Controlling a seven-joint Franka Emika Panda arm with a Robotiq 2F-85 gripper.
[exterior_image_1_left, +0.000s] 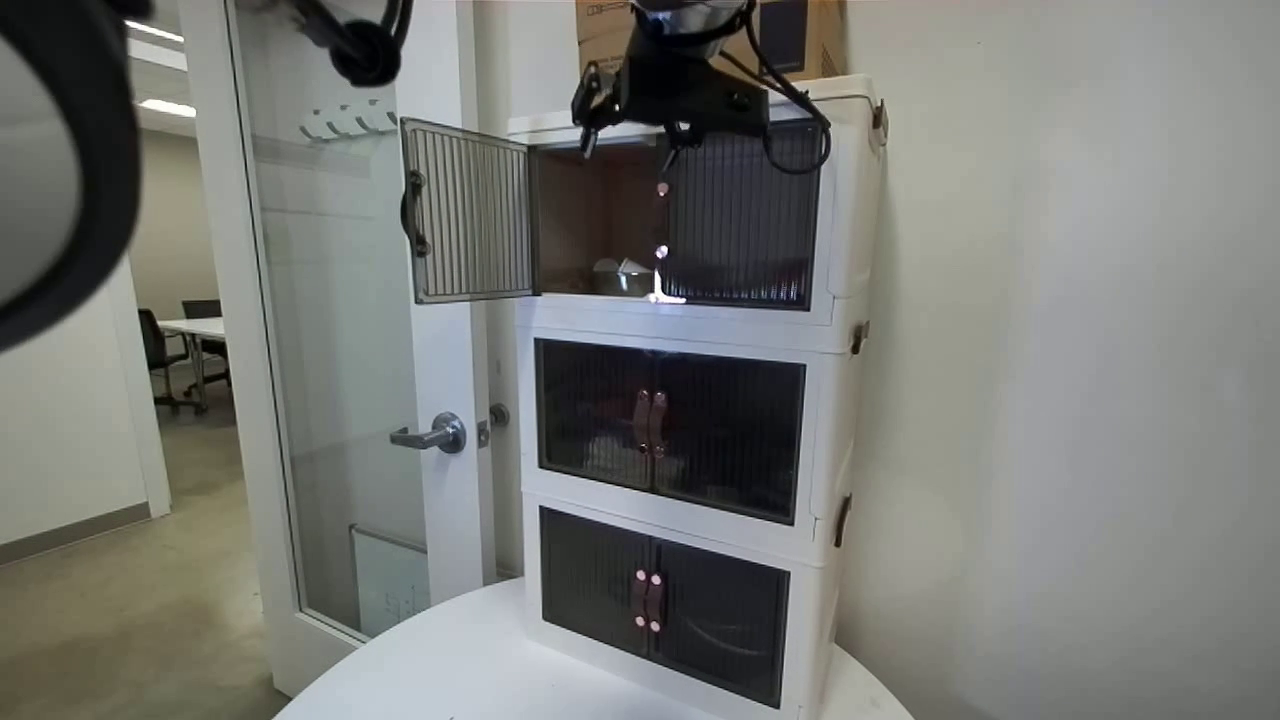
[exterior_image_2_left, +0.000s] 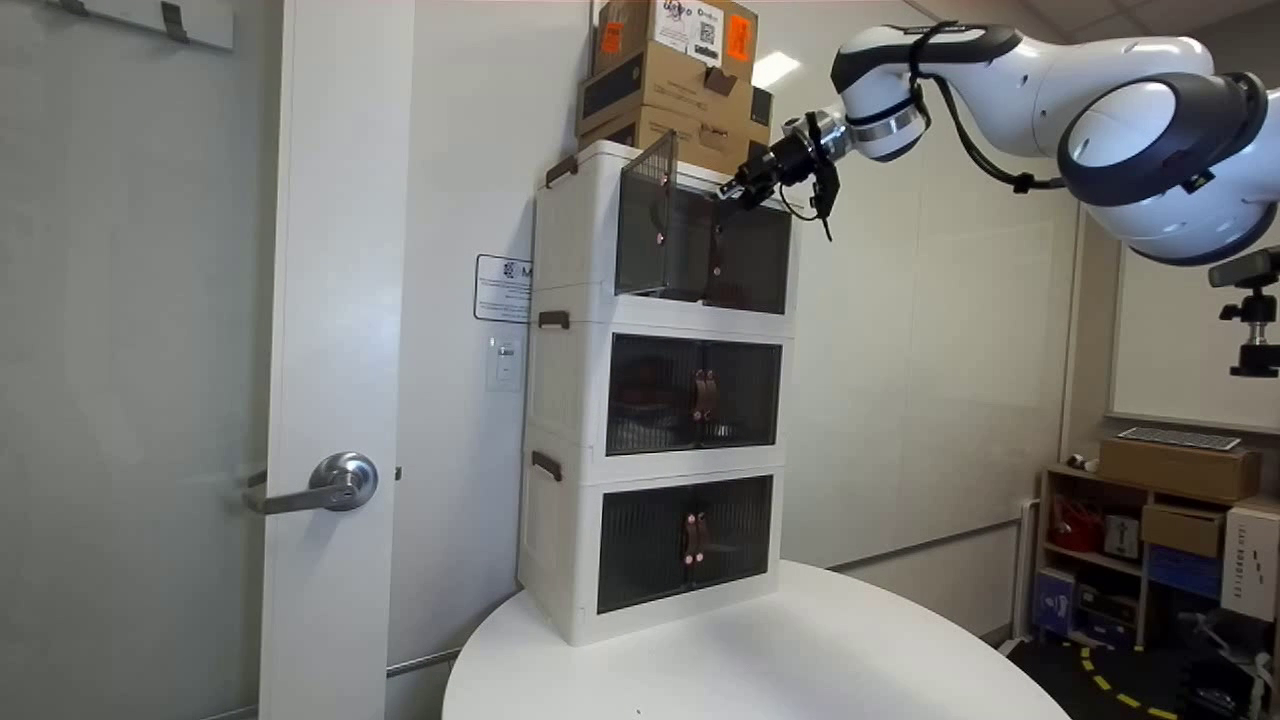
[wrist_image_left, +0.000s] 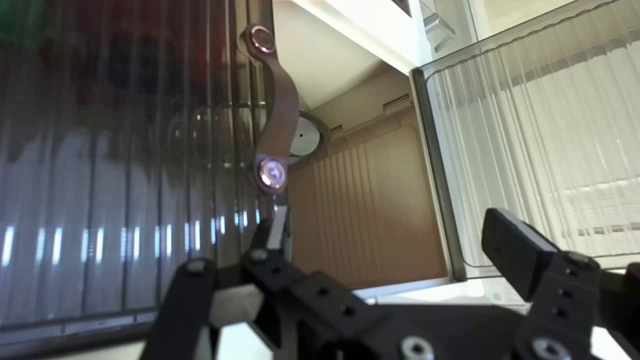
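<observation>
The top compartment of the white cabinet (exterior_image_1_left: 678, 314) has one ribbed door (exterior_image_1_left: 474, 210) swung wide and the other dark door (exterior_image_1_left: 744, 216) closed. My gripper (exterior_image_1_left: 630, 146) is in front of the upper part of this compartment, with its fingers spread apart. In the wrist view, the gripper has nothing visible between its fingers. One finger (wrist_image_left: 279, 231) appears close to a rivet end of the closed door's brown strap handle (wrist_image_left: 282, 114); whether they touch, I cannot tell. The other finger (wrist_image_left: 516, 252) appears over the open door's side.
A bowl (exterior_image_1_left: 624, 282) sits inside the open half of the compartment. Cardboard boxes (exterior_image_2_left: 684, 90) are stacked on the cabinet. Two lower compartments have closed doors. The round white table (exterior_image_2_left: 744, 672) is clear in front.
</observation>
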